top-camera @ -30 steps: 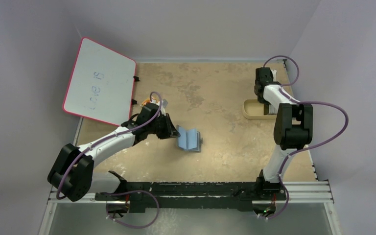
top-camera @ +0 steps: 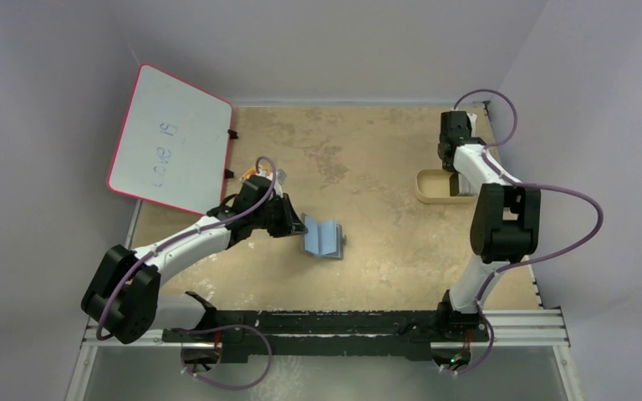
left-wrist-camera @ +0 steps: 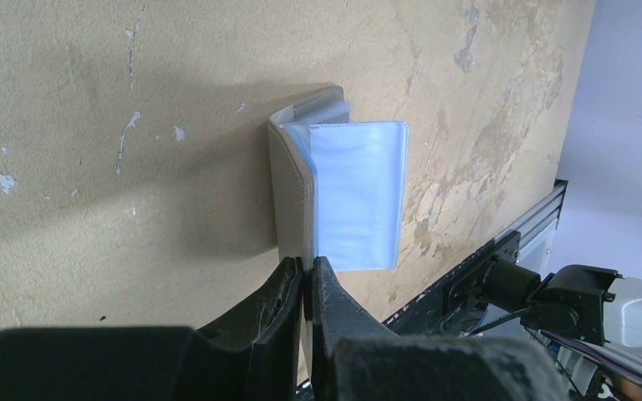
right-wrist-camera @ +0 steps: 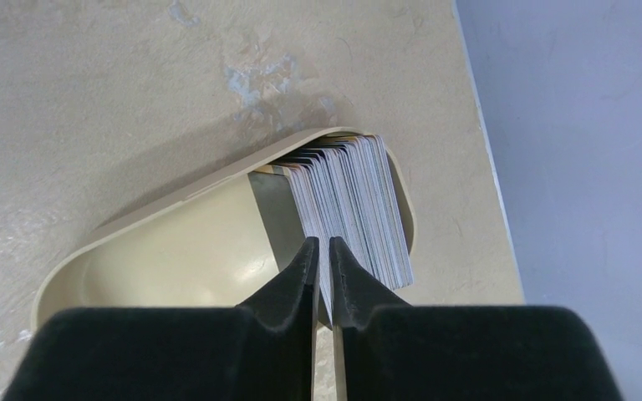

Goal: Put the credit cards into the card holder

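The card holder (left-wrist-camera: 355,196), with blue sleeves and a grey cover, stands open at the middle front of the table. My left gripper is shut on the edge of its grey cover. At the back right, a cream tray (right-wrist-camera: 146,205) holds a stack of cards (right-wrist-camera: 351,200) packed on edge at one end. My right gripper is above that stack, shut; what lies between its fingers is hard to see, though a thin pale strip shows low between them.
A whiteboard (top-camera: 167,138) lies at the back left, with small objects beside it partly behind the left arm. The table's middle back is clear. Walls border the table's back and right.
My right gripper and arm have risen slightly over the tray. The left arm and holder have not moved.
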